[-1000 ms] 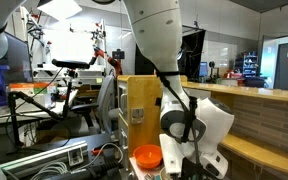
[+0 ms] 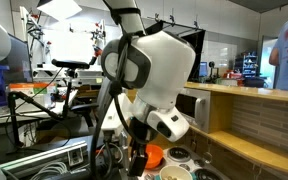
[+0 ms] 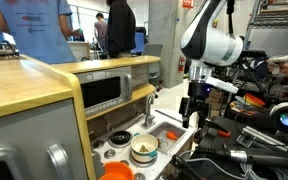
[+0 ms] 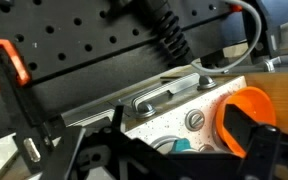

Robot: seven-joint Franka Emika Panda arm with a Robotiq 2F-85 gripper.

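My gripper stands open in the wrist view, its dark fingers apart with nothing held between them. Beyond the fingers lies part of the toy stove top, with a little teal piece on it. An orange bowl shows at the right, partly covered by a finger. In exterior view 2 the gripper is at the sink end of the counter, right of a pale pot. A small orange object lies by the sink, and the orange bowl sits at the bottom edge.
A black perforated rail and a loose cable fill much of the wrist view. The microwave and wooden shelf border the counter. Cables lie beside the arm's base.
In exterior view 1 the arm has swung left and toward the camera, looming larger and moving away from the stove area. It now covers part of the orange bowl.
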